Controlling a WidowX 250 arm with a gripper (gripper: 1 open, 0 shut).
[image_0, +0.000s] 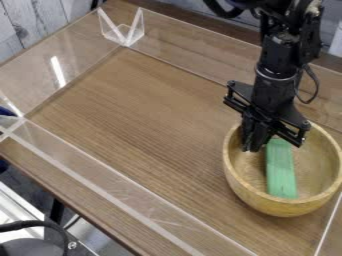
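My black gripper (255, 141) hangs from the arm at the right, its tips down inside the left part of a tan round bowl (297, 206). A green elongated object (279, 169) lies in the bowl, just right of and below the fingertips. The fingers look closed, with nothing clearly between them, though the tips are small and dark.
The wooden tabletop (134, 110) is largely clear to the left and centre. A transparent angular piece (122, 30) stands at the back left. A black cable (34, 225) runs at the lower-left corner, off the table.
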